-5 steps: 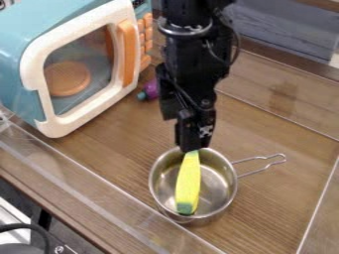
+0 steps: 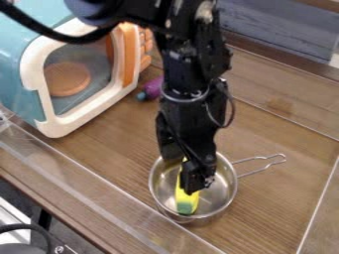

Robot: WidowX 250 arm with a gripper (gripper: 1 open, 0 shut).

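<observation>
The black robot gripper (image 2: 188, 169) reaches down into a metal pot (image 2: 220, 207) with a wire handle to the right. Its fingers stand open over a yellow object (image 2: 187, 201) with a green end, which lies in the pot and is partly hidden by the gripper.
A toy microwave (image 2: 59, 119) in light blue and white with a closed, clear-windowed door stands at the upper left. A purple object (image 2: 150, 90) lies beside it. The wooden table (image 2: 279, 129) is clear to the right.
The gripper has come down from above the pot to inside it, around the upper part of the yellow object. The pot looks unmoved.
</observation>
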